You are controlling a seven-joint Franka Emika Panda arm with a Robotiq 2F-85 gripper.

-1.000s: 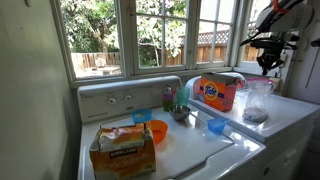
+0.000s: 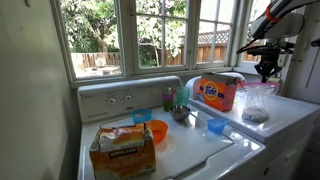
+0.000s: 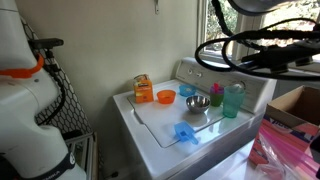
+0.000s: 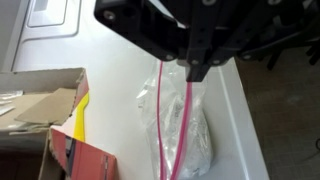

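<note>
A clear plastic bag (image 4: 190,132) with pink strips along its mouth sits on the white appliance top. In exterior view 1 the bag (image 2: 257,103) stands upright, its lower part resting on the surface. My gripper is shut right above the bag's mouth. One pink strip runs up to the fingertips; whether any thin film is pinched there cannot be told. The gripper (image 2: 267,76) also shows as a dark shape over the bag in exterior view 1. Only part of the bag (image 3: 270,160) is seen at the lower right of exterior view 2.
An orange Tide box (image 2: 215,91) stands left of the bag. Further left are a metal bowl (image 2: 180,112), an orange bowl (image 2: 157,130), blue dishes and a Kirkland box (image 2: 123,151). Windows (image 2: 160,35) rise behind. The appliance's edge (image 4: 237,115) lies close to the bag's right.
The arm has shifted slightly left and down over the bag. The bag's pink-edged mouth looks wider and a little lower than before. Other objects have stayed put.
</note>
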